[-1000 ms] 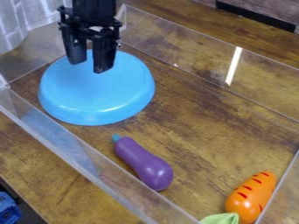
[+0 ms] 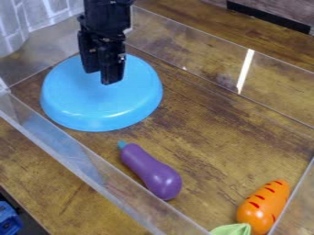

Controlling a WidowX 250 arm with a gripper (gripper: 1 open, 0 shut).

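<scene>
The black gripper point(image 2: 103, 57) hangs from the top of the camera view, over the back of a blue disc-shaped lid or plate point(image 2: 101, 99). Its two fingers point down; whether they are open or shut is unclear from this angle. A purple toy eggplant point(image 2: 152, 171) lies on the wooden floor in front of the blue disc, and an orange toy carrot point(image 2: 263, 204) with a pale green top lies at the lower right.
Clear low walls border the wooden area point(image 2: 215, 138) on the left, back and right. The middle and right of the floor are mostly free. A blue object point(image 2: 6, 220) shows at the lower left corner, outside the near wall.
The gripper has turned and its fingers look closer together in the view. The blue disc, eggplant and carrot show no visible movement.
</scene>
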